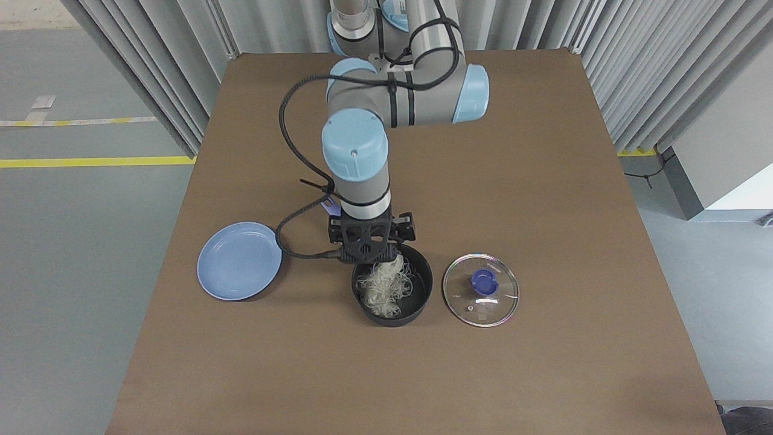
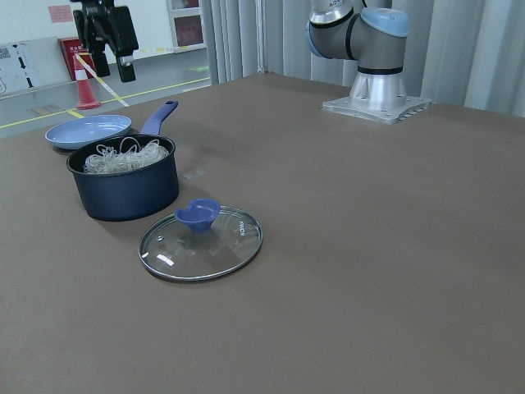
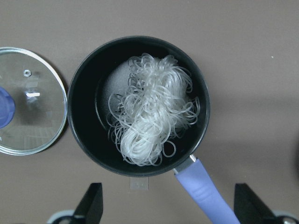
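A clump of white noodles [image 1: 384,286] [image 2: 123,160] [image 3: 152,109] lies inside the dark pot [image 1: 416,301] [image 2: 123,197] [image 3: 103,149], whose blue handle [image 2: 158,117] [image 3: 205,191] sticks out toward the arm. My gripper [image 2: 113,70] is raised above the pot, its fingers standing apart with nothing seen between them; in the front view it is mostly hidden under the wrist. The glass lid with a blue knob [image 1: 484,283] [image 2: 197,215] [image 3: 7,107] lies flat on the table beside the pot.
A light blue plate [image 1: 239,261] [image 2: 86,130] rests left of the pot in the front view. The brown table [image 1: 580,348] is clear in front of these things and to the right of the lid.
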